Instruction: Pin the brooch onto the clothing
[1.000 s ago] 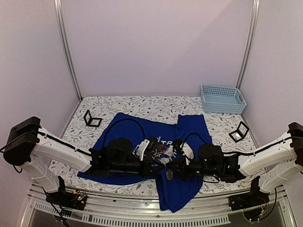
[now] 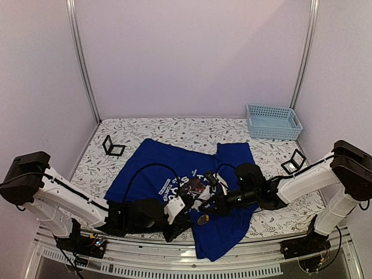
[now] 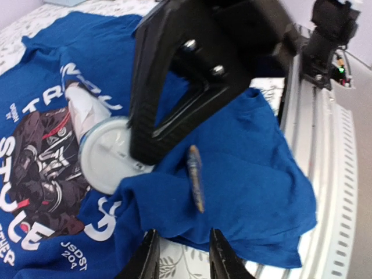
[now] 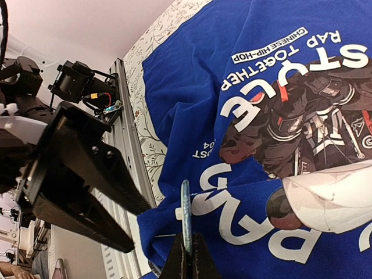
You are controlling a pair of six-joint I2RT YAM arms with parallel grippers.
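A round white brooch (image 3: 109, 154) shows nearly face-on in the left wrist view, partly covered by a finger of my right gripper. In the right wrist view, the brooch (image 4: 187, 218) appears edge-on, with a thin pin at its left side. My right gripper is shut on its rim. The brooch stands against the blue shirt (image 2: 160, 157), by a raised fold beside the print. Whether the pin passes through the fabric, I cannot tell. My left gripper is part open and empty, its fingertips close to the fold (image 3: 160, 203).
A golden-brown round patch (image 2: 203, 219) shows on the shirt near the table's front. Two small black frames (image 2: 113, 146) stand at either side. At the back right sits a light blue basket (image 2: 272, 123). The patterned table is bare behind the shirt.
My left gripper has moved toward the table's front edge and turned. My right gripper has moved slightly left with the brooch. The cloth around the brooch has shifted a little.
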